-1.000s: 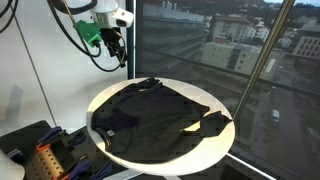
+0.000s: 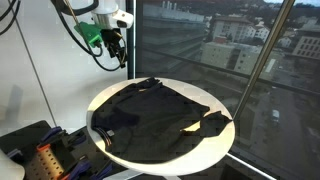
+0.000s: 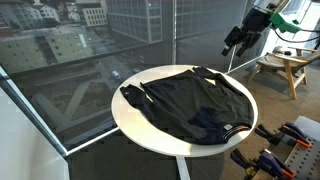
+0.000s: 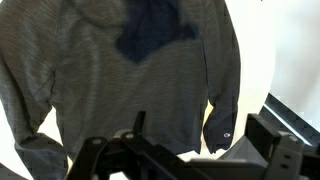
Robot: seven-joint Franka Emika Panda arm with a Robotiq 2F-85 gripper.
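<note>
A dark grey long-sleeved garment lies spread over the white oval table. In exterior view 2 the garment covers most of the tabletop, with its sleeves bent outward. The wrist view looks down on the garment, showing a darker bluish patch near the top and a small logo on the right sleeve's cuff. High above the table's arm-side end hangs my gripper. Its fingers stand wide apart in the wrist view, and the gripper has nothing between its fingers.
Beyond the table is a large window onto buildings. A wooden chair stands to the right in exterior view 2. Only a strip of bare tabletop shows around the cloth. The air between gripper and table is clear.
</note>
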